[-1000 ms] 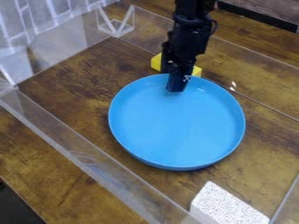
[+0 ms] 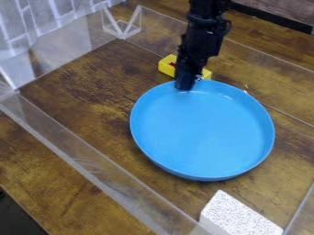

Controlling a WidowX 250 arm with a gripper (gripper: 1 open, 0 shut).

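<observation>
A large round blue tray (image 2: 203,133) lies on the wooden surface in the middle right of the view. My black gripper (image 2: 186,81) reaches down from the top to the tray's back rim, its fingers low and close together, looking shut; whether they touch the rim is hard to tell. Behind it a yellow block (image 2: 172,65) lies partly hidden by the gripper.
A white speckled block (image 2: 240,218) lies at the front right. Clear walls (image 2: 73,147) border the work area. The wooden surface left of the tray is bare.
Over the last second the blue tray has shifted to the right and slightly forward. My gripper has moved only a little.
</observation>
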